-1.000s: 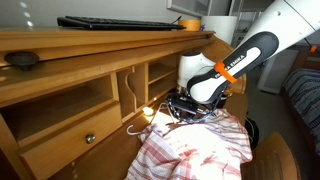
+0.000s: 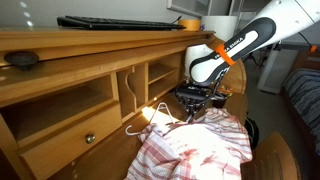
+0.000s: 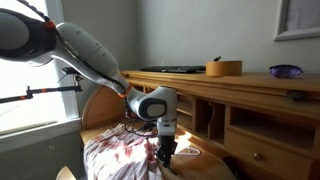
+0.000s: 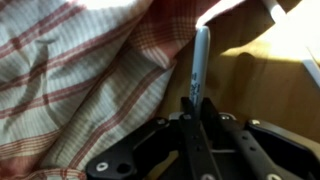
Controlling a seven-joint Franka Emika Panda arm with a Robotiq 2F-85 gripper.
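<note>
A slim white pen-like stick (image 4: 200, 65) with a rounded end points away from my gripper, which is shut on its near end. Beneath it lies a rumpled red-and-white striped cloth (image 4: 75, 85), also spread across the desk in exterior view 1 (image 2: 190, 152). My gripper (image 2: 190, 112) hangs low over the cloth's back edge there, too small to make out the stick. In exterior view 2 the gripper (image 3: 165, 157) points down beside the cloth (image 3: 118, 152).
A white hanger-like wire frame (image 2: 148, 118) lies on the wood beside the cloth. Drawers (image 2: 75, 140) and open cubbies line the desk's back. On the upper shelf sit a black keyboard (image 2: 115, 23), a round wooden box (image 3: 224, 68) and a crumpled purple bag or wrapper (image 3: 286, 71).
In exterior view 1 my arm and gripper have shifted a little to the right and slightly up over the last second. The cloth looks unmoved.
</note>
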